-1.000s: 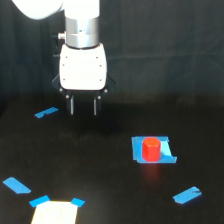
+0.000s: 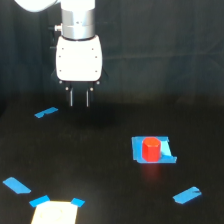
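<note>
High at the upper left of the camera view hangs my white gripper, pointing down. A gap separates its two thin fingers, and nothing shows between them. Well below it and to the right, a small red object stands on a flat blue patch on the dark table. The red object is apart from the gripper. At the lower left lies a bright, pale yellowish square, cut off by the bottom edge of the view; blue pieces show at its corners.
Blue tape strips lie on the table: one at the far left, one at the near left and one at the near right. The table's middle is clear. A dark curtain hangs behind.
My gripper has moved slightly up and left in the view, and its fingers look closer together. The red object and the pale square have stayed in place.
</note>
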